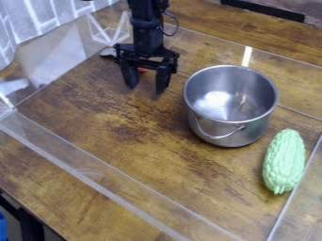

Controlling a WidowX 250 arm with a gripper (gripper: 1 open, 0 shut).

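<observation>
My black gripper (pixel 145 73) is at the upper middle of the camera view, low over the wooden table. Its two fingers point down and stand apart. A small red object (pixel 142 70) shows partly behind it, mostly hidden by the gripper; I cannot tell whether it touches the fingers. A steel pot (pixel 231 99) with a wire handle sits to the right of the gripper, and a pale green corn cob-like object (pixel 283 160) lies at the right, below the pot.
Clear plastic walls (pixel 107 183) border the work area. The wooden table (pixel 101 127) is bare at the left and front. A white cloth (pixel 25 33) is at the top left.
</observation>
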